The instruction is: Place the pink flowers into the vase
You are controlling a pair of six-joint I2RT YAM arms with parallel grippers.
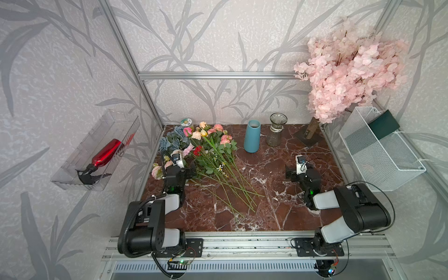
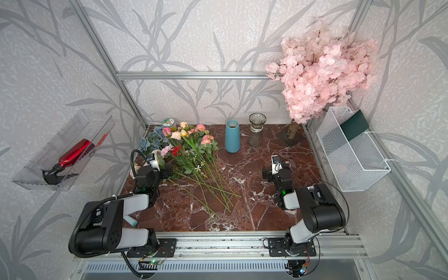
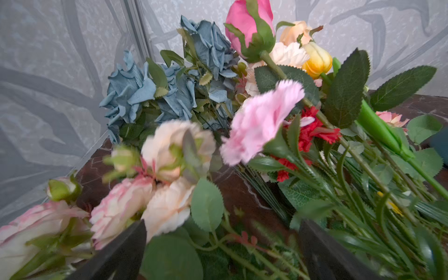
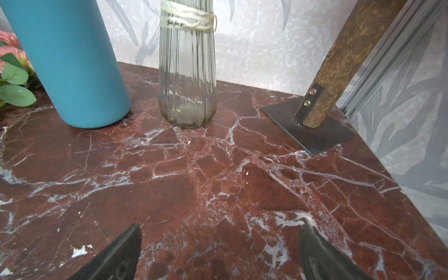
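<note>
A loose heap of flowers covers the left half of the table, stems toward the front right. Among them are a pink carnation (image 3: 263, 119), a pink rosebud (image 3: 249, 23) and coral-pink blooms (image 1: 225, 139). Low over the heap's near left side, my left gripper stands open, no stem clearly between its fingers. A blue vase (image 1: 252, 136) stands upright at the back middle, with a ribbed glass vase (image 4: 187, 79) to its right; I see no flowers in either. My right gripper is open and empty above bare table, in front of the glass vase.
A tall pink blossom tree (image 1: 345, 70) on a metal base stands at the back right. A white mesh basket (image 1: 382, 149) hangs on the right, a clear bin (image 1: 93, 154) on the left. The table's front right is clear.
</note>
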